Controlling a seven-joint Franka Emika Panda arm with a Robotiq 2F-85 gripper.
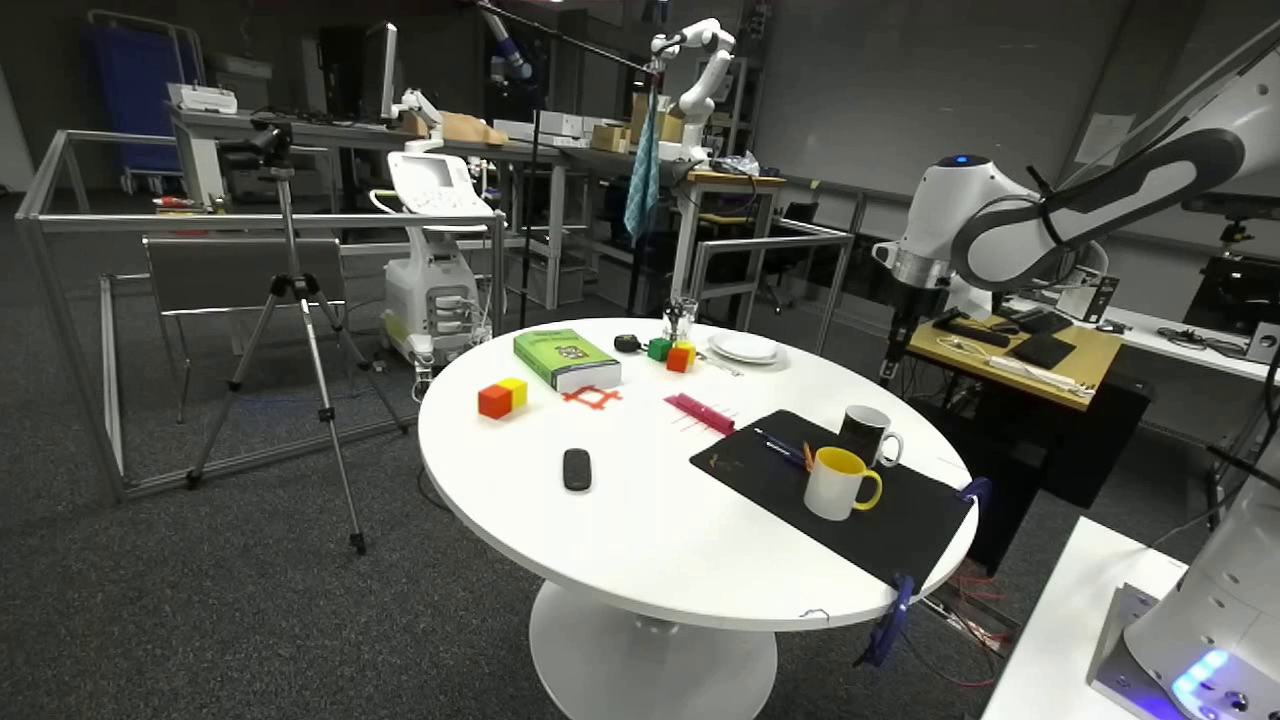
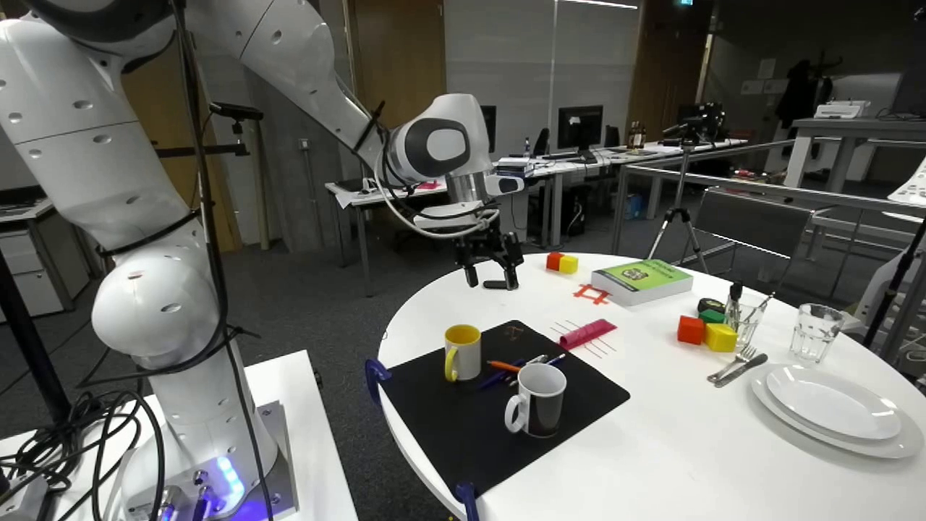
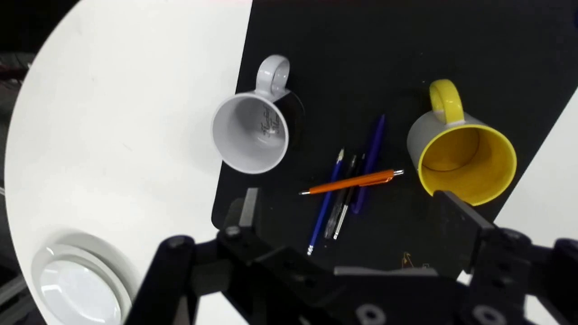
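Observation:
High over the table, my gripper stands open with nothing between its fingers. Under it in the wrist view lie several pens, an orange pen [image 3: 352, 182] crossing over a blue pencil [image 3: 326, 203] and a purple pen [image 3: 374, 162], all on the black mat [image 3: 336, 65]. A black-and-white mug [image 3: 250, 132] stands upright to the left of the pens, near the mat's edge. To their right is a white mug with a yellow inside [image 3: 468, 162]. In exterior view 2 my gripper [image 2: 490, 278] appears above and behind the mugs, touching nothing.
White plates [image 2: 833, 408], a fork and knife [image 2: 736, 368], a glass [image 2: 816, 331] and coloured blocks [image 2: 691, 330] occupy one side. A green book [image 1: 566, 360], a black mouse-like object [image 1: 577, 469] and a pink strip [image 1: 699, 413] lie elsewhere. Blue clamps [image 1: 885, 624] stick out at the mat's edge. The table's front left is clear.

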